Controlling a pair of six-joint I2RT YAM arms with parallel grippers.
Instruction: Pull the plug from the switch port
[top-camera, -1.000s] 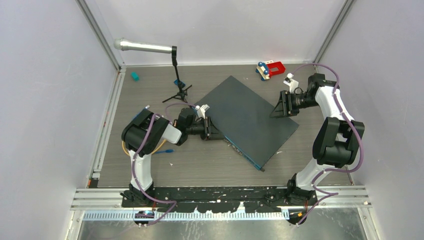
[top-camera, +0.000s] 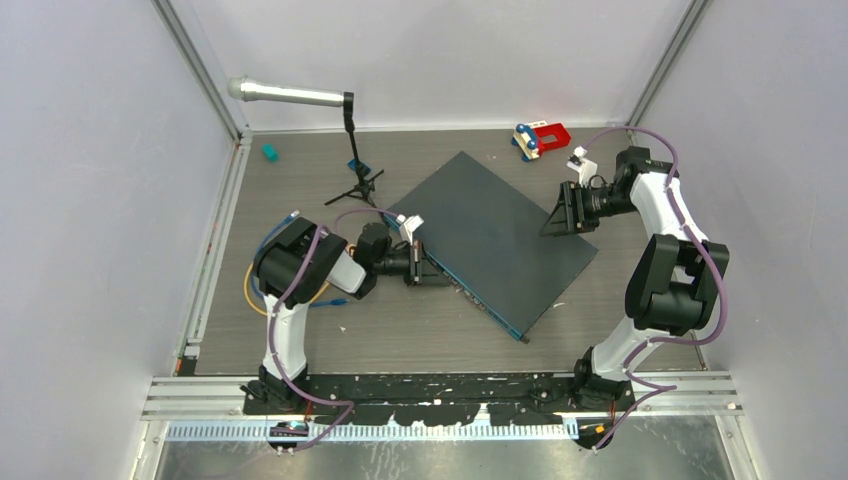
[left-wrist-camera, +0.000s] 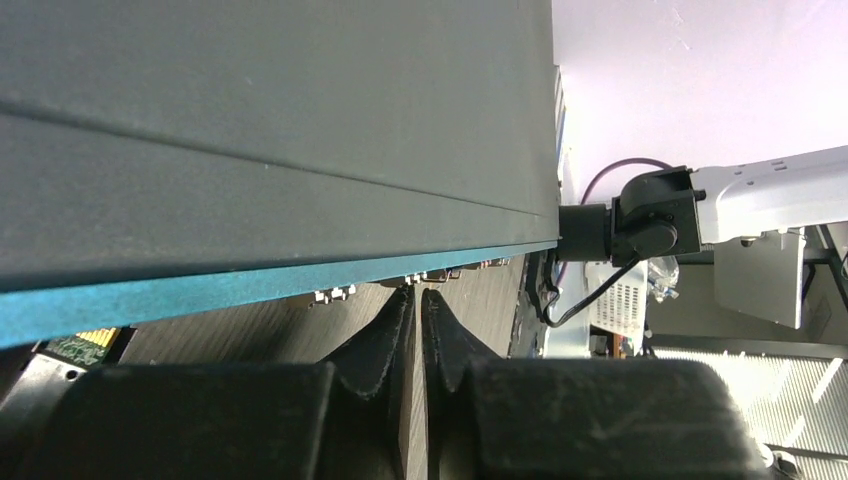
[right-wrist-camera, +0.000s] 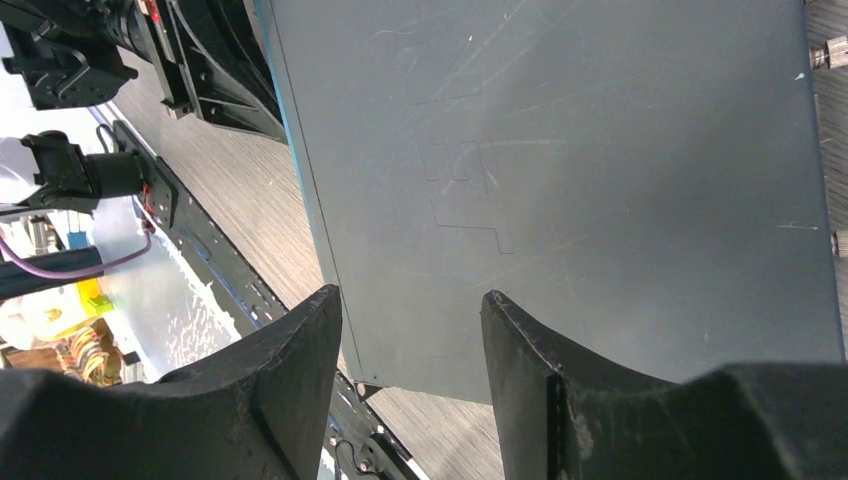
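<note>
The dark grey switch (top-camera: 490, 240) lies diagonally mid-table, its port side with a teal edge (left-wrist-camera: 200, 300) facing front left. My left gripper (top-camera: 428, 270) is at that edge; in the left wrist view its fingertips (left-wrist-camera: 405, 300) sit close together just below the port row (left-wrist-camera: 335, 294), with a narrow gap. No plug is between them. My right gripper (top-camera: 565, 222) hangs over the switch's right part, fingers apart with nothing between them, as the right wrist view (right-wrist-camera: 411, 310) shows.
Blue and yellow cables (top-camera: 250, 290) lie under the left arm. A stand (top-camera: 360, 180) is behind the switch, a red and blue toy (top-camera: 550, 137) at the back right, a small cyan object (top-camera: 269, 152) at back left. The front table strip is fairly clear.
The left arm and gripper have shifted slightly toward the front and right along the switch's edge. The right arm has not visibly moved.
</note>
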